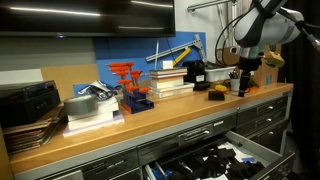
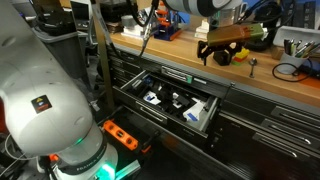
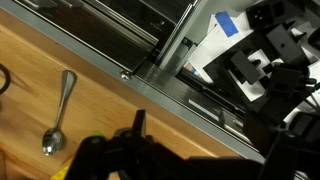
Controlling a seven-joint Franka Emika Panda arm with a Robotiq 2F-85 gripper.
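My gripper hangs above the front part of the wooden counter, towards its right end. Its fingers stand open and nothing shows between them; in the wrist view the dark fingers are over the counter's front edge. An open drawer below holds several black pieces and some white ones. A metal spoon lies on the counter to one side of the gripper, near a yellow object that is partly cut off.
On the counter stand a black box-like object, stacked books, red-orange parts in a blue holder and a roll of grey tape on a white stack. A cup holding pens and a white bin stand at the far right. The left-middle counter front is clear.
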